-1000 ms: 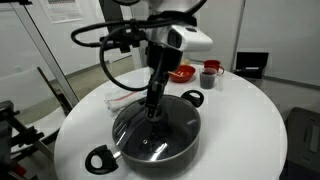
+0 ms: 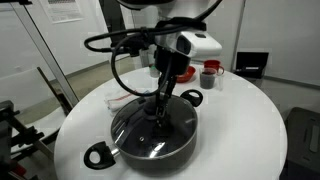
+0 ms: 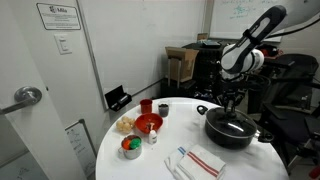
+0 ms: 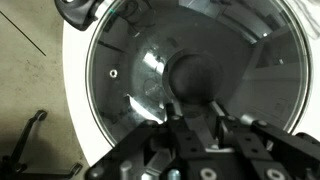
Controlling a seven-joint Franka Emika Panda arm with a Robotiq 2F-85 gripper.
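A black pot (image 2: 163,159) with two looped handles stands on the white table, its glass lid (image 4: 140,62) in place. At the lid's centre is a round black knob (image 4: 193,77). My gripper (image 2: 155,108) points down at this knob from above, its dark fingertips close to it. In the wrist view the knob lies just ahead of the fingers; no firm hold on it can be made out. Dark fingers against the dark knob hide how far apart the fingers are. From the second exterior view, the pot (image 3: 230,133) sits at the table's right side under the arm.
A striped cloth (image 3: 195,163) lies beside the pot. Further off are a red bowl (image 3: 148,124), a container of small items (image 3: 131,147) and a red mug (image 2: 212,66). White table (image 2: 240,125) is bare to the pot's right in the first exterior view.
In exterior view 1 the arm's hand has shifted slightly right. The pot and its near handle have moved a little, the handle sitting slightly higher in view. The lid remains on the pot.
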